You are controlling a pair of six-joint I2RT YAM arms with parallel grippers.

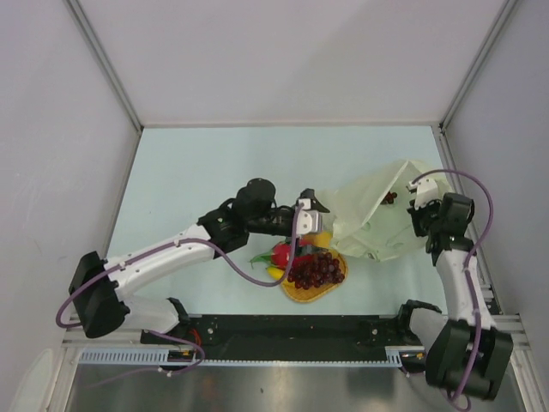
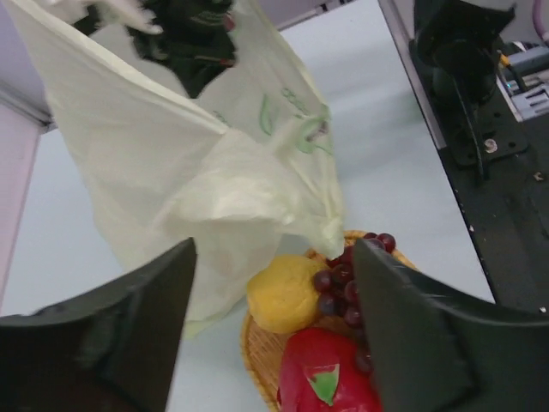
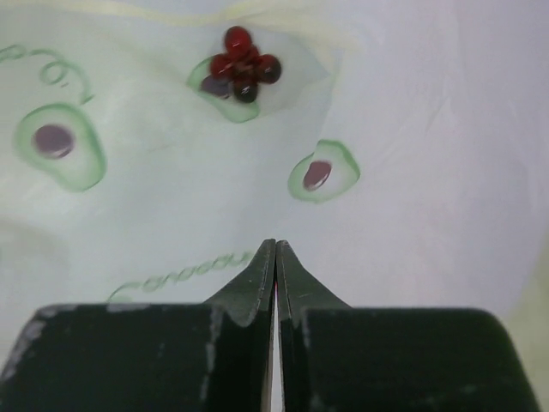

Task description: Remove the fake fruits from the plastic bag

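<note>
The pale bag point(image 1: 369, 223) lies spread at the right, with a small cluster of dark red grapes point(image 3: 244, 69) on its avocado-printed fabric. My right gripper is shut, nothing between its fingers, over the bag near those grapes. My left gripper point(image 1: 313, 221) is open above the basket point(image 1: 304, 292), beside the bag's left end. The basket holds a yellow fruit point(image 2: 283, 292), a red fruit point(image 2: 330, 373) with a green leaf, a bunch of grapes point(image 1: 316, 270) and a yellow banana-like piece point(image 1: 276, 273).
Bare table point(image 1: 189, 163) spans the back and left. Walls stand at the back and both sides. The dark front edge runs below the basket.
</note>
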